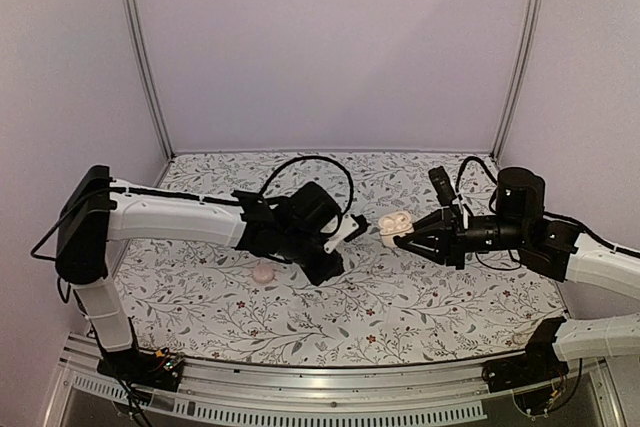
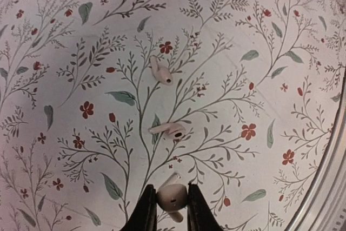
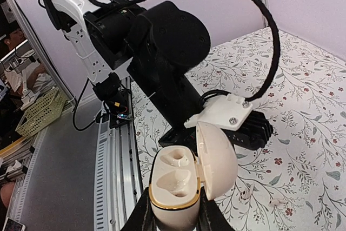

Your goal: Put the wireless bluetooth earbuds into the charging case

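A pale pink earbud is pinched between the tips of my left gripper, above the table in the left wrist view. Two more earbuds lie apart on the patterned cloth: one upper, one lower. In the right wrist view my right gripper is shut on the charging case. Its lid stands open and both wells look empty. The top view has the case in the air, right of my left gripper, with a gap between them.
A small round pink object rests on the cloth left of the middle, by the left forearm. My left arm's black cable arches over the scene in the right wrist view. The cloth's front middle is clear.
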